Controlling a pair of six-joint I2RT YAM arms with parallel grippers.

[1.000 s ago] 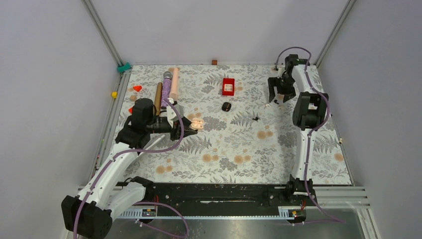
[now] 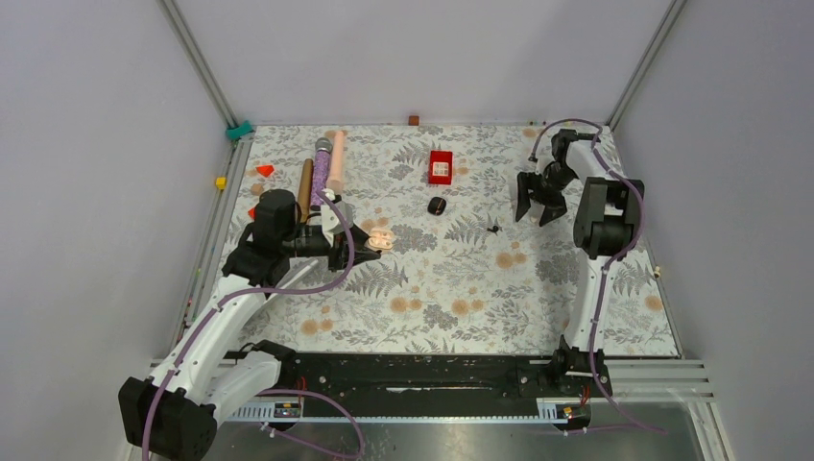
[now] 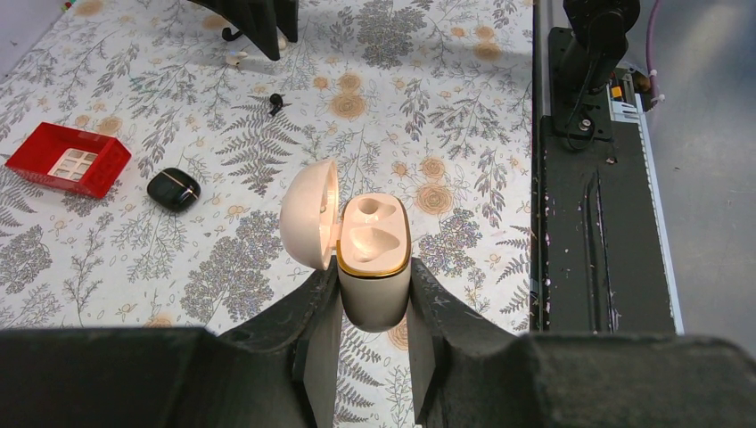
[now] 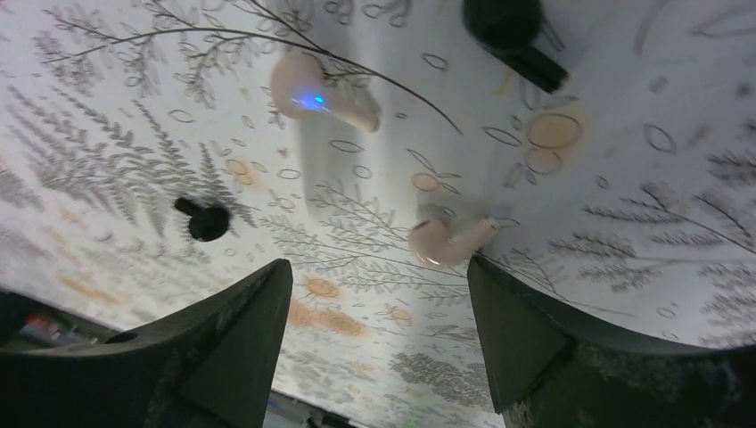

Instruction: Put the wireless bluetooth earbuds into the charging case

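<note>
An open pale-pink charging case (image 3: 373, 241), with empty earbud hollows showing, is held upright in my left gripper, shut on its base. At the right of the table, my right gripper is part open and low over the cloth. In the right wrist view one pink earbud (image 4: 432, 239) lies just beyond the gap between its fingertips, and another pink earbud (image 4: 303, 89), showing a blue light, lies farther off, up and left. Nothing shows held by that gripper.
A black earbud (image 4: 208, 223) and a second black one (image 4: 499, 22) lie nearby. A black case (image 2: 437, 206) and red box (image 2: 441, 167) sit mid-table, with tube-like objects (image 2: 321, 173) at the left. The front middle is clear.
The right arm has moved toward the front of the table, its gripper coming down over the pink earbuds. The left arm and held case have stayed still.
</note>
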